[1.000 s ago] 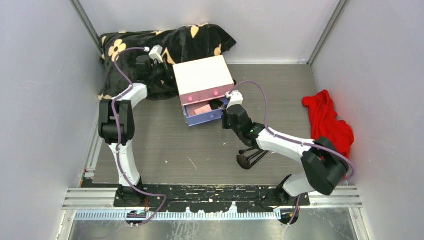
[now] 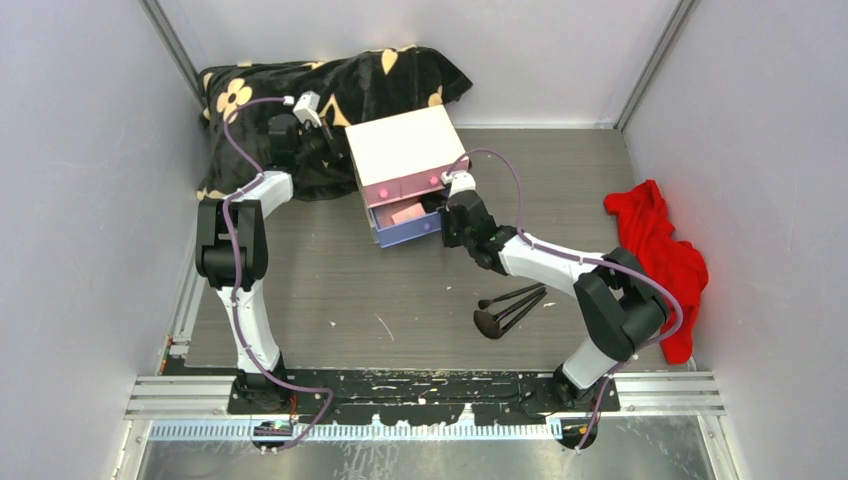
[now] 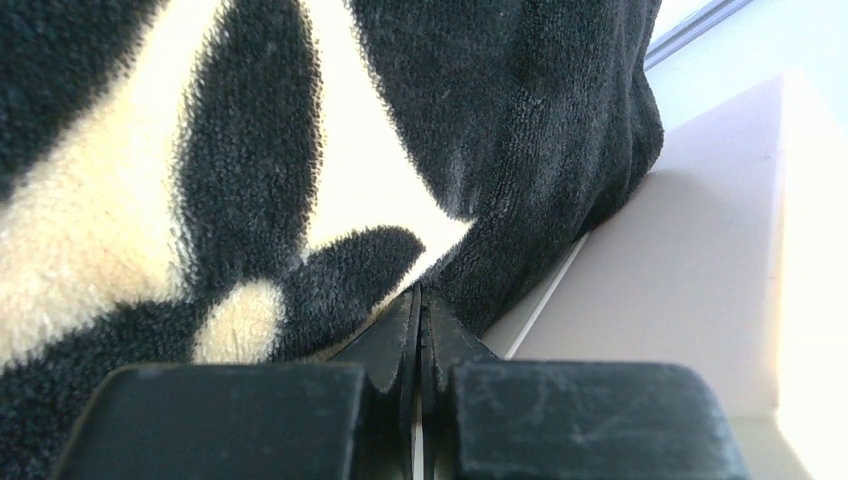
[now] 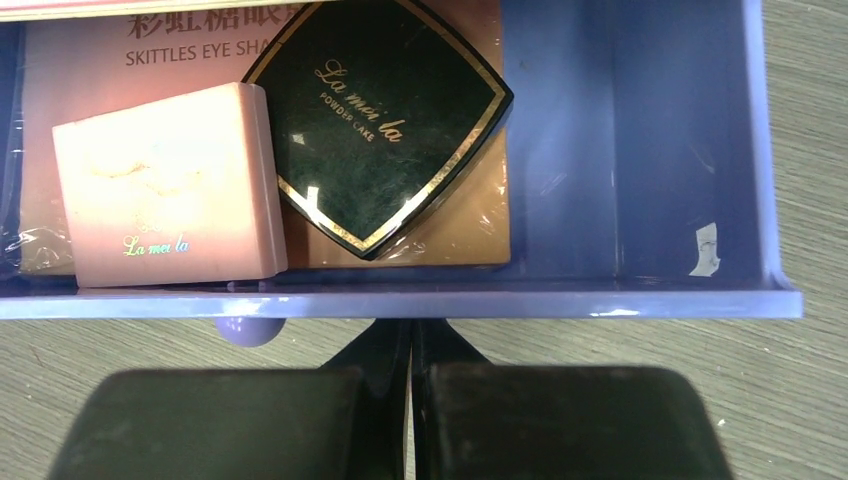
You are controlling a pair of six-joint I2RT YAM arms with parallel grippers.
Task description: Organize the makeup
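A makeup cabinet with a white top and a closed pink upper drawer stands askew at the back. Its blue lower drawer is partly pulled out. Inside lie a pink box, a black powder case and a flat eye shadow palette. Against the drawer's front, right of its purple knob, my right gripper is shut; nothing shows between its fingers, whose tips meet the drawer edge. My left gripper is shut and empty by the cabinet's left side, over the dark blanket.
Several black brushes lie on the table in front of my right arm. A red cloth is heaped at the right wall. The flowered blanket fills the back left. Table at front left is clear.
My right gripper has shifted slightly left along the drawer front, its forearm swinging left. The cabinet has turned a little and its front right has gone back slightly. The left arm looks nearly still.
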